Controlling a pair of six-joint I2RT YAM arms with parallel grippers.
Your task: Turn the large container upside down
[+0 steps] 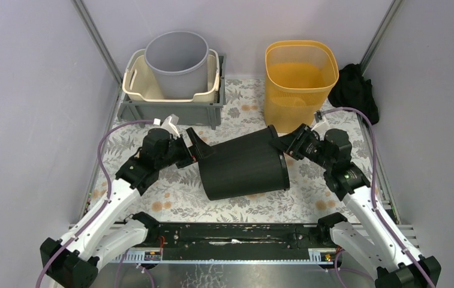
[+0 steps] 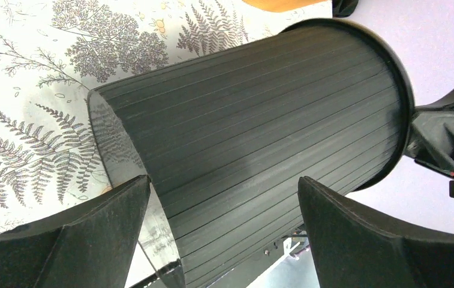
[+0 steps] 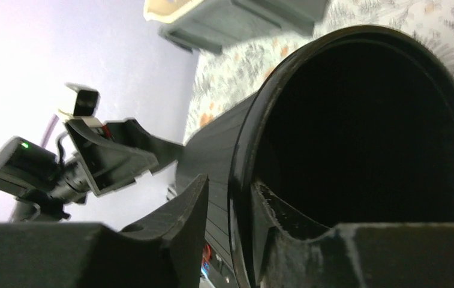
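Observation:
The large black container (image 1: 242,168) is tipped on its side over the patterned table, mouth to the right and base to the left. My right gripper straddles its rim, one finger inside the mouth and one outside. A gap shows between the outer finger and the rim, so these fingers stand slightly open. Close to the base end is my left gripper, wide open, its fingers (image 2: 101,225) spread with the ribbed wall in view between and beyond them. Whether the left fingers touch the container cannot be told.
A yellow bin (image 1: 296,111) stands at the back right, a black cloth (image 1: 354,93) beside it. The grey bin (image 1: 179,78) sits in a cream basket (image 1: 135,90) on a grey crate (image 1: 164,111) at the back left. Bare table (image 1: 236,210) shows in front.

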